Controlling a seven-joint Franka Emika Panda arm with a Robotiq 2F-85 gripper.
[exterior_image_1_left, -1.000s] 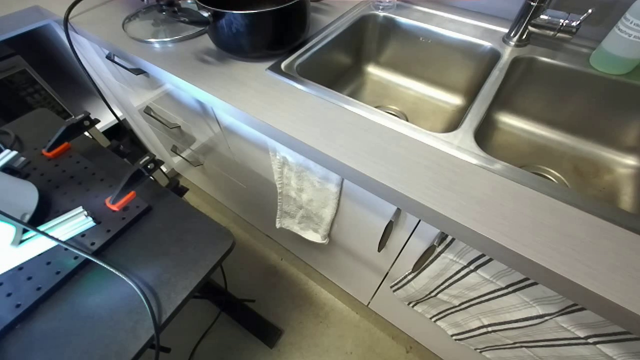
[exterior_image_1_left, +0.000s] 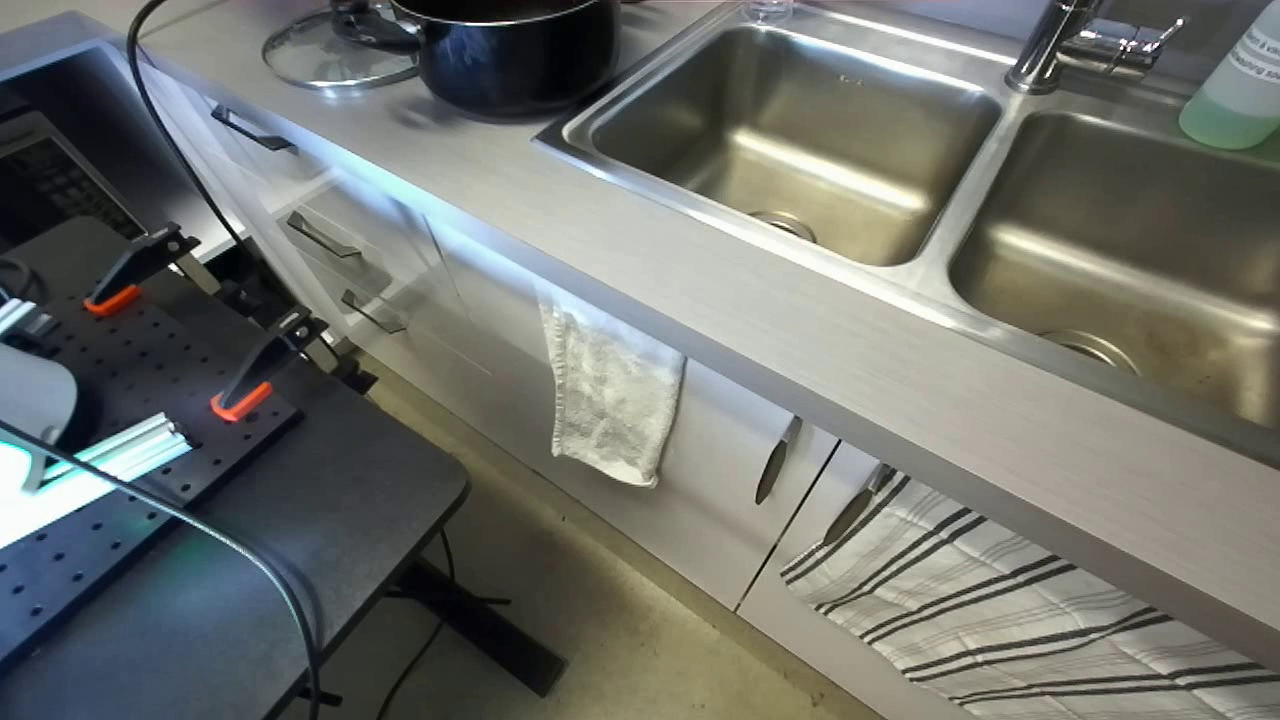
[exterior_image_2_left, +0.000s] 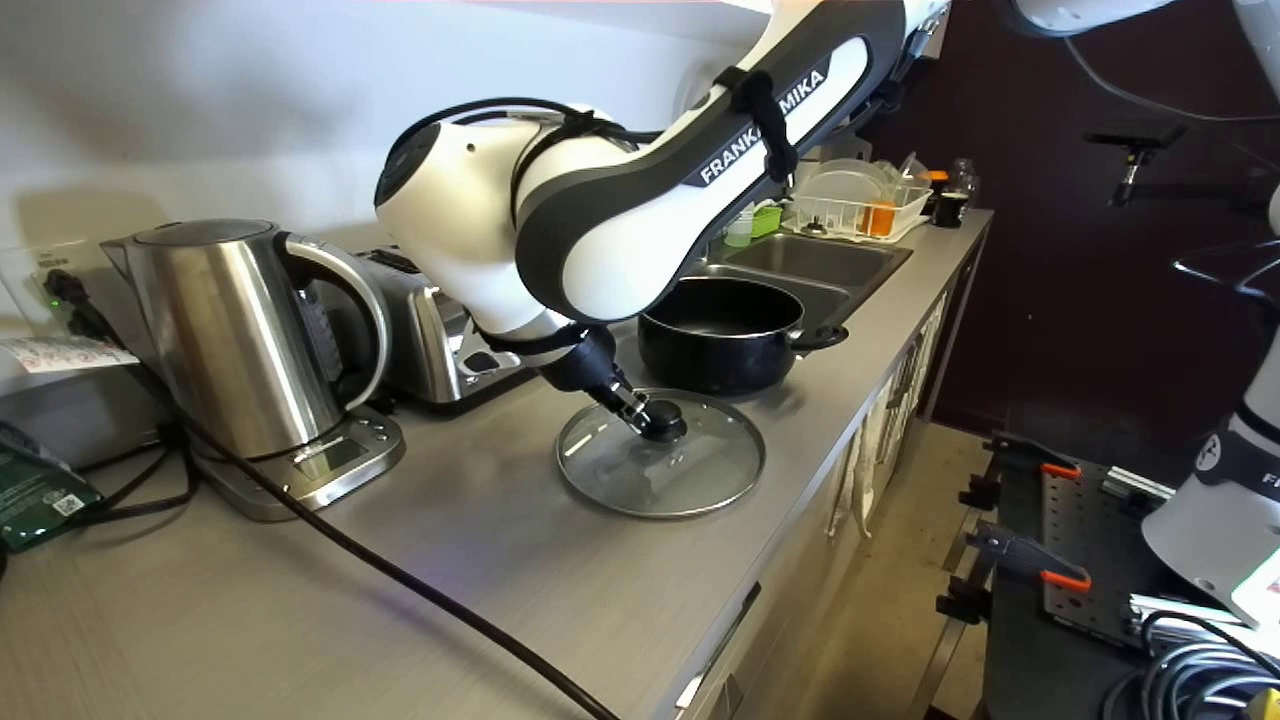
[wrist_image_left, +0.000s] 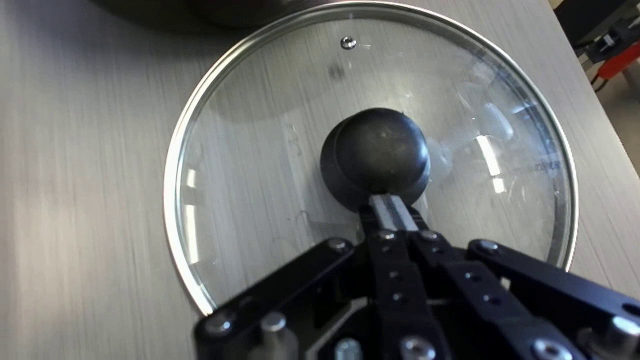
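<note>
A round glass lid (wrist_image_left: 258, 156) with a metal rim lies flat on the counter, its black knob (wrist_image_left: 381, 153) at the centre. In the wrist view my gripper is shut, its pads pressed together with nothing between them. The fingertips sit right against the near side of the knob, which is outside them. Exterior view 2 shows the lid (exterior_image_2_left: 708, 480) in front of the black pot (exterior_image_2_left: 720, 342), with the gripper (exterior_image_2_left: 638, 418) coming down to the knob from the kettle side. In exterior view 1 the lid (exterior_image_1_left: 324, 60) is partly behind the pot's handle.
A steel kettle (exterior_image_2_left: 222, 348) and a toaster (exterior_image_2_left: 438, 348) stand along the wall. The double sink (exterior_image_2_left: 828, 258) lies beyond the pot. A black cable (exterior_image_2_left: 420, 588) crosses the counter, whose front edge runs close to the lid. The counter nearest the camera is otherwise bare.
The fingers of my gripper closed at the near edge of the lid's black knob and didn't catch it. The knob slipped out ahead of them, and the lid shifted toward the pot.
</note>
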